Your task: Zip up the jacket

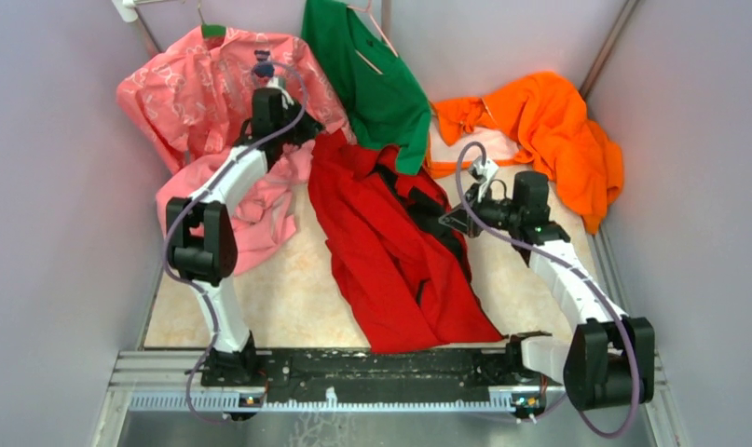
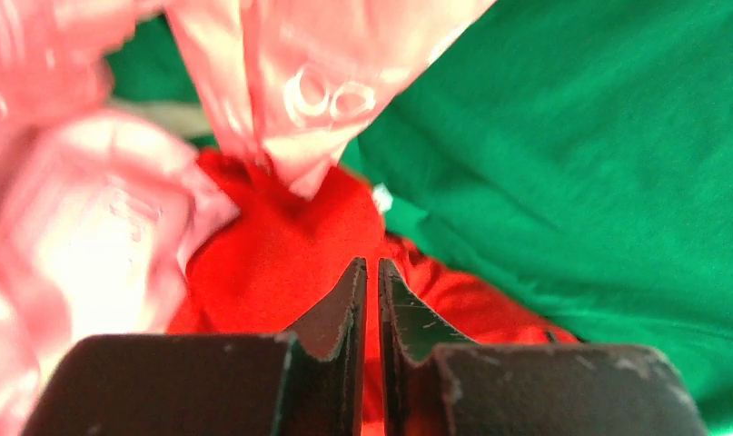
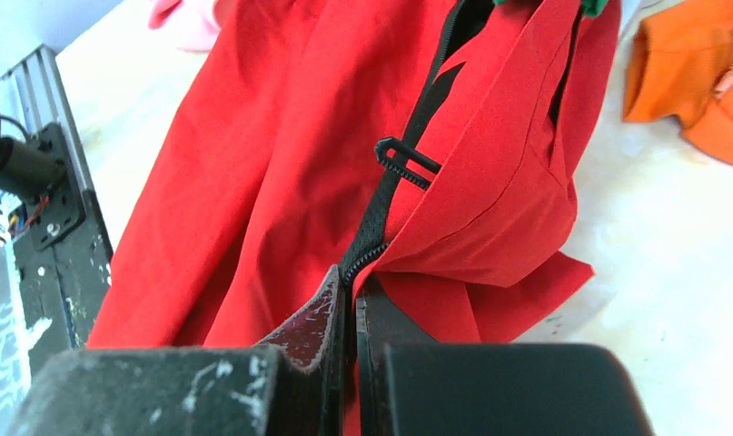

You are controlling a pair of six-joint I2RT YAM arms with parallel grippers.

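The red jacket [image 1: 372,223] lies crumpled at the table's middle, black lining showing along its opening. My right gripper is shut on the jacket's front edge, where a black zip runs into the fingers. Just beyond stands a long black zip pull [image 3: 401,165], apart from the fingertips. In the top view this gripper is at the jacket's right side. At its upper left, beside the pink jacket, my left gripper is shut to a narrow gap. Red cloth shows around and below its fingers; whether any is pinched I cannot tell.
The pink jacket [image 1: 185,102] hangs and spills at the left. A green garment [image 1: 376,84] overlaps the red jacket's top edge. Orange clothing [image 1: 553,130] lies at the back right. Pale table [image 1: 288,307] is bare at lower left and right.
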